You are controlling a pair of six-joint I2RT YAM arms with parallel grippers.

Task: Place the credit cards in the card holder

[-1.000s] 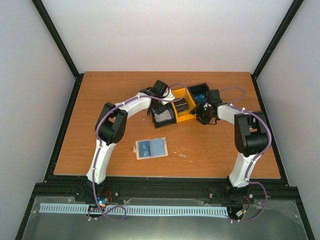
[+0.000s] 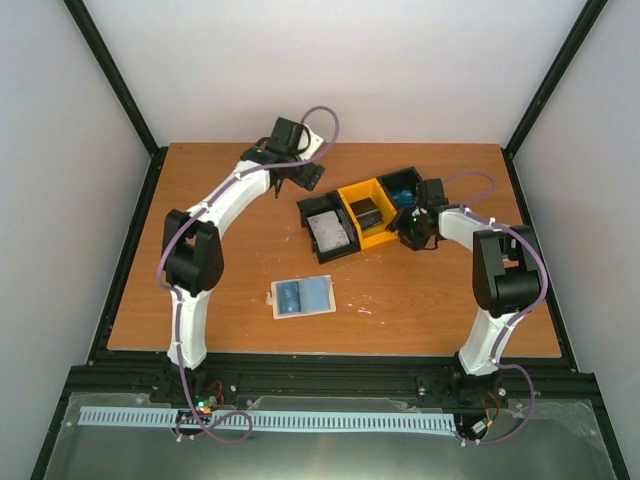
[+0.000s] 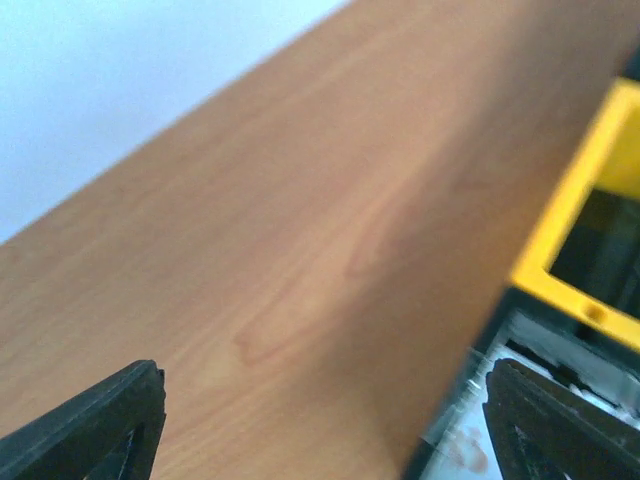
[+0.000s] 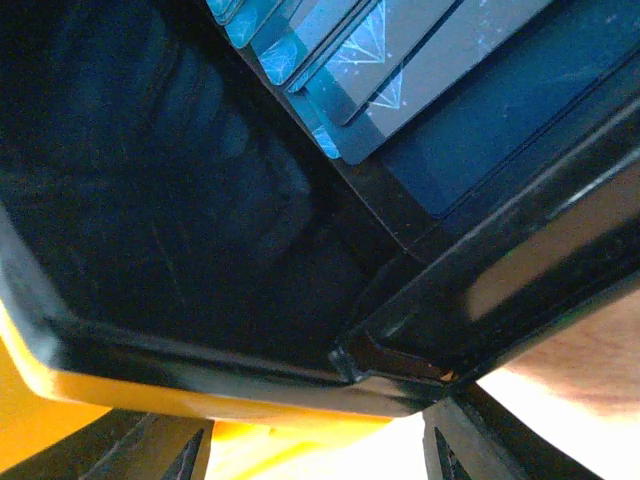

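Note:
The likely card holder, a pale blue open case, lies flat at the table's front middle. Blue cards with white line patterns lie fanned in the right black bin. Off the left end of the bins, toward the back, my left gripper is open; bare table shows between its fingers. At the front of the bins, by the yellow and right black ones, is my right gripper. Its fingers stand part way apart, and their tips meet the bin rim in view; contact is unclear.
Three joined bins stand at the back: a left black bin with white-grey pieces, a yellow bin with dark pieces, and the right black one. Free table lies around the holder and at the left.
My left gripper has moved back and left, clear of the bins. The row of bins has turned slightly, its left end shifting toward the front. The right gripper has shifted a little forward.

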